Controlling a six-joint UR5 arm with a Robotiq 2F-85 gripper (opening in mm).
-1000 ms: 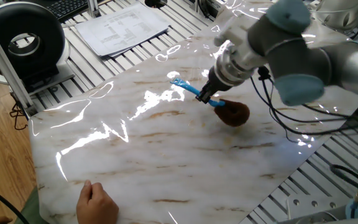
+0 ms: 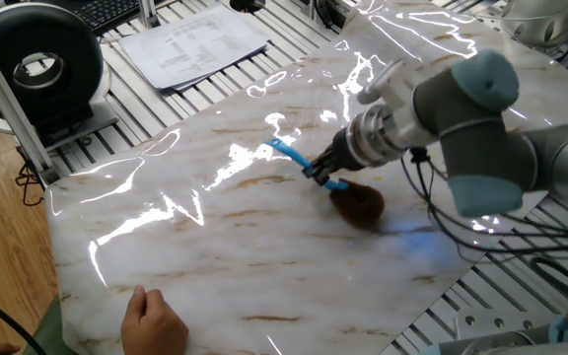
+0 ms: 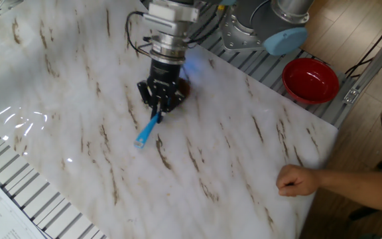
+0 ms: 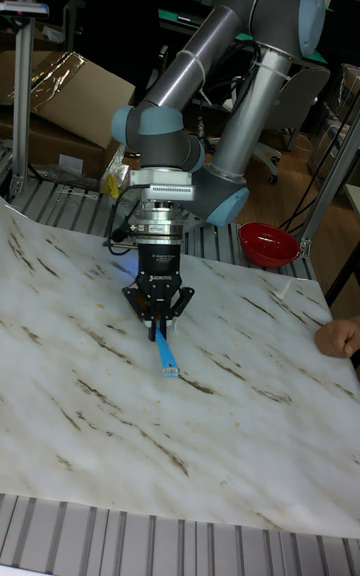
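A brush with a blue handle [image 2: 286, 151] and a round brown head [image 2: 359, 205] is at the middle of the marbled table sheet [image 2: 235, 256]. My black gripper [image 2: 319, 174] is shut on the handle near the head. In the second exterior view the blue handle [image 3: 147, 133] points away from the gripper [image 3: 156, 114], and the head is mostly hidden behind the fingers. The third exterior view shows the handle [image 4: 166, 354] slanting down from the gripper [image 4: 159, 329]. Whether the head touches the sheet I cannot tell.
A red bowl [image 3: 310, 81] stands at the table's edge beside the arm's base. A person's fist [image 3: 297, 180] rests on the sheet near one edge. Papers [image 2: 193, 45] lie on the slatted surface outside the sheet. Most of the sheet is bare.
The arm has shifted, and the gripper with the brush has moved slightly left and downward in the first exterior view. The handle's tilt has changed a little. The fist has stayed still.
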